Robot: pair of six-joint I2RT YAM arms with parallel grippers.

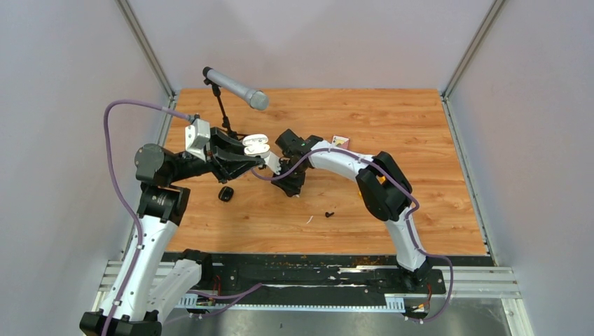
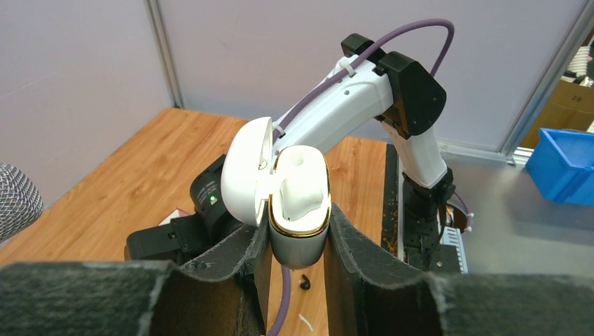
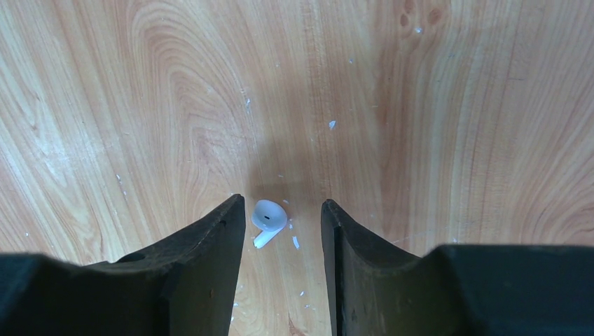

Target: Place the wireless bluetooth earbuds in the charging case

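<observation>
The white charging case [image 2: 301, 241] is held up above the table with its lid [image 2: 244, 175] swung open; my left gripper is shut on its body. Gold trim lines the case's rim, and whether its slots are filled is hard to tell. On the wood lies a white earbud [image 3: 269, 216], its stem towards the lower left. My right gripper points down with open fingers on either side of the earbud. The left finger [image 3: 228, 231] is much nearer to it, and neither visibly touches it. From above, the right gripper [image 1: 291, 187] mostly hides that earbud.
A black case [image 1: 225, 194] lies left of the right gripper, with a small black piece [image 1: 329, 214] and a thin white piece [image 1: 309, 219] to the front. A microphone [image 1: 238, 89] on a stand rises behind the left arm. The table's right side [image 1: 441, 189] is clear.
</observation>
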